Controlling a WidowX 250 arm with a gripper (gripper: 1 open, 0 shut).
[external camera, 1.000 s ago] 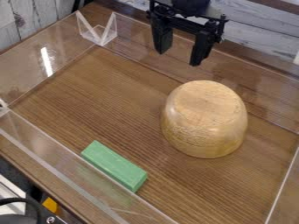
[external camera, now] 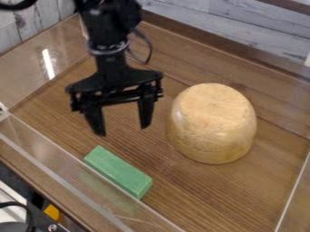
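Note:
My gripper (external camera: 111, 113) is a black two-fingered tool, open, hanging over the wooden surface left of a large round tan object (external camera: 212, 122), with nothing seen between its fingers. A green rectangular block (external camera: 119, 172) lies on the surface below the gripper, toward the front of the tray.
The wooden tray floor (external camera: 230, 199) is bare at the front right and at the back right. Transparent walls edge the tray at the front left and right. A pale board wall (external camera: 242, 27) stands at the back.
My gripper has come from the back of the tray forward and to the left, nearer the green block. The tan object and green block have not moved.

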